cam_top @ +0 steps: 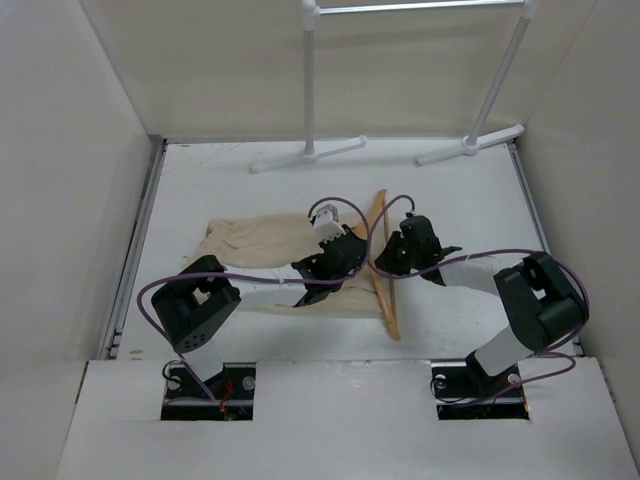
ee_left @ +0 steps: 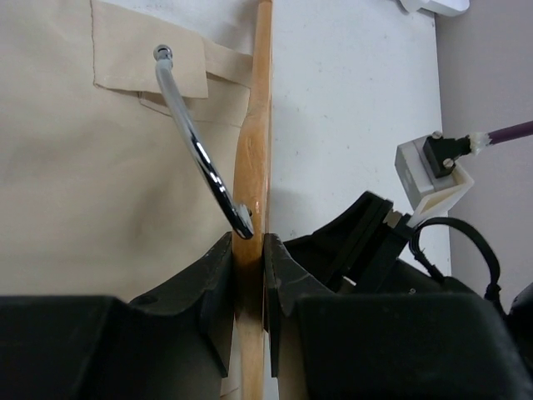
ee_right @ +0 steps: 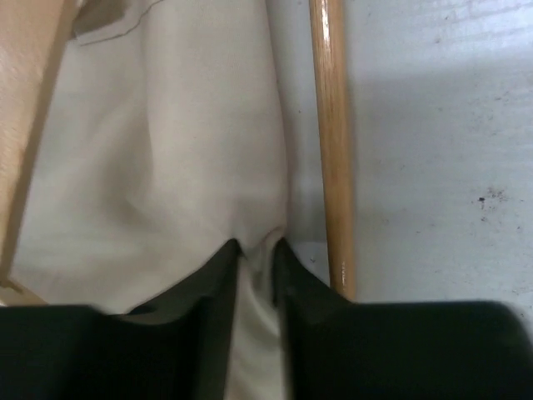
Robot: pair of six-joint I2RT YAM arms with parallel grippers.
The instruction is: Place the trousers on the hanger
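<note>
The beige trousers (cam_top: 262, 238) lie flat on the white table, left of centre. Over their right edge lies the wooden hanger (cam_top: 391, 318), with its metal hook (ee_left: 196, 150) pointing up and away in the left wrist view. My left gripper is shut on the hanger's wooden body near the hook. The hanger's thin bar (ee_right: 335, 150) runs just right of the trousers' edge. My right gripper is part open low at that edge, with puckered trouser cloth (ee_right: 258, 292) between its blurred fingertips; whether they grip it cannot be seen.
A white rack with a top rail (cam_top: 420, 6) stands at the back, its feet (cam_top: 308, 156) on the table. Both gripper heads are close together at the hanger. Bare table (cam_top: 460, 200) shows to the right and in front.
</note>
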